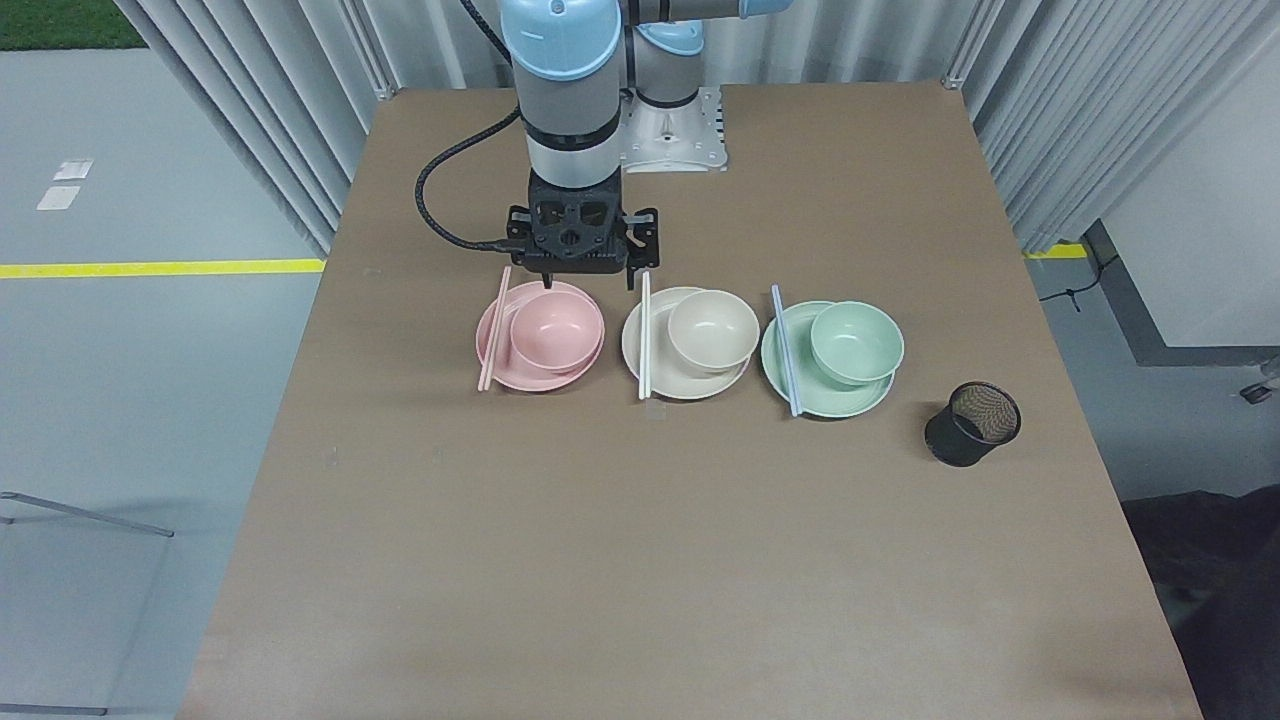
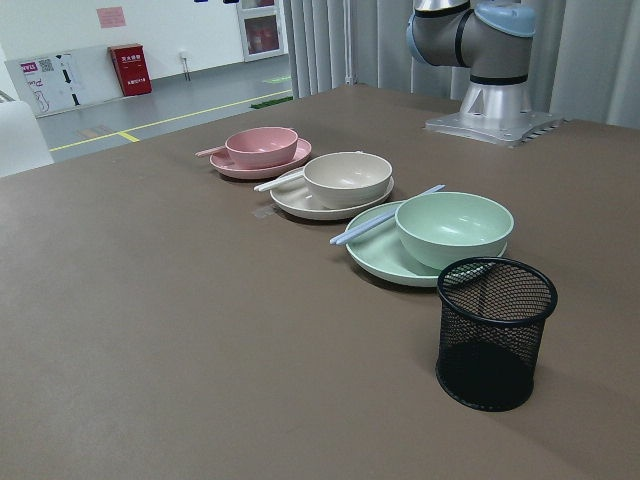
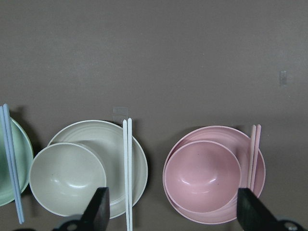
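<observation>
My gripper hangs above the back of the table, just behind three place settings, fingers apart with nothing visible between them. Each setting has a plate, a bowl and chopsticks: pink bowl [image 1: 555, 330] with pink chopsticks [image 1: 493, 330], white bowl [image 1: 713, 328] with white chopsticks [image 1: 645, 337], green bowl [image 1: 857, 343] with blue chopsticks [image 1: 786, 352]. In the wrist view the pink bowl [image 3: 201, 175] is at right and the white bowl [image 3: 67, 179] at left, with the green plate partly cut off.
A black mesh cup [image 1: 969, 426] stands right of the green setting, toward the front. The front half and left side of the table [image 1: 672, 576] are clear. The arm's base [image 1: 673, 138] is at the back.
</observation>
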